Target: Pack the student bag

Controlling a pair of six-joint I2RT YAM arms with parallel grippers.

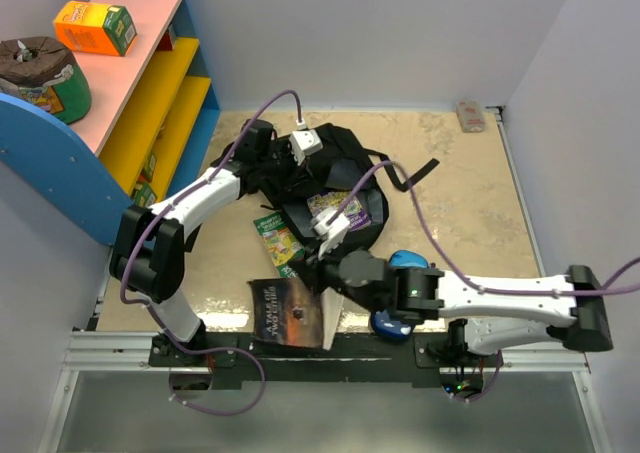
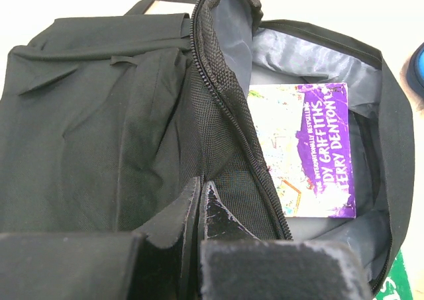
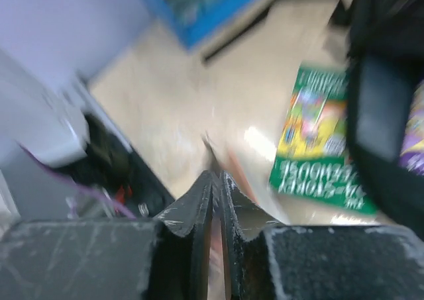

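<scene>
The black bag [image 1: 345, 235] lies unzipped on the table, with a purple-and-white book [image 2: 328, 154] inside its grey-lined pocket. My left gripper is shut at the bag's mesh flap [image 2: 228, 138], whose folds run into the fingertips. Lower down in the top view, the dark book "A Tale of Two Cities" [image 1: 287, 315] is raised and tilted, blurred by motion. My right gripper [image 1: 318, 273] is shut on that book's edge; in the right wrist view the book is mostly hidden and smeared near the fingertips [image 3: 228, 194].
A green-and-yellow book [image 1: 277, 237] lies left of the bag's opening. The blue case [image 1: 392, 326] is partly covered by the right arm. A shelf [image 1: 130, 68] bounds the left side. Far right, a small box [image 1: 470, 116] stands, with clear table below it.
</scene>
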